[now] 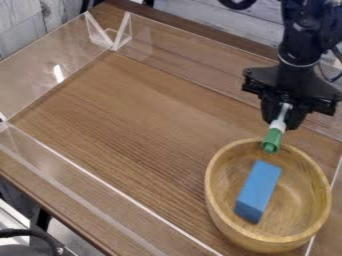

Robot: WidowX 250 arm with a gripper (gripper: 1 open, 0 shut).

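The black gripper (279, 112) hangs at the upper right, shut on a green object (274, 139) with a light upper part, held upright over the back of a tan bowl (222, 211). A blue block (258, 192) lies inside the bowl at the lower right of the view. The fingertips are partly hidden by the gripper body.
The wooden table (114, 130) is bare through the middle and left. A clear bracket-like piece (111, 32) stands at the back left, by the table's edge. Clear low walls run along the left side.
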